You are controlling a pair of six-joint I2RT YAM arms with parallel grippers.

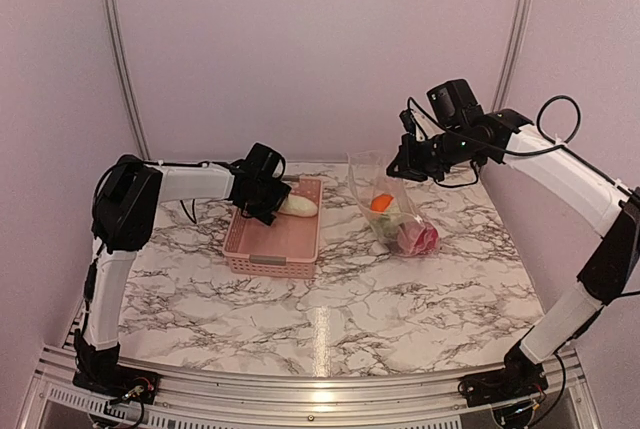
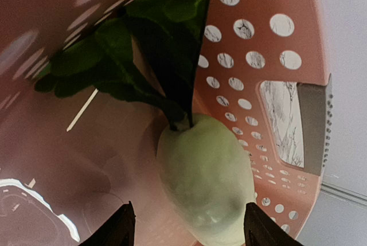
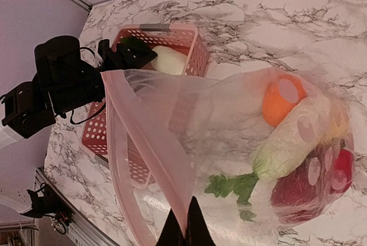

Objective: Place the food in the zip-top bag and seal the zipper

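Note:
A pale white radish (image 2: 206, 171) with dark green leaves (image 2: 146, 45) lies in the pink basket (image 1: 270, 239). My left gripper is open just above it, one finger to each side of the radish's lower part in the left wrist view; whether they touch it, I cannot tell. The clear zip bag (image 3: 189, 102) hangs with its mouth spread. My right gripper is shut on the bag's pink rim. Inside the bag are an orange item (image 3: 281, 100), a pale green vegetable (image 3: 292, 137) with leaves, and dark red items (image 3: 304, 191).
Bare marble table (image 1: 400, 319) lies in front of the basket and bag. The basket's perforated wall (image 2: 252, 45) rises close beside the radish. A narrow strip of table separates basket and bag.

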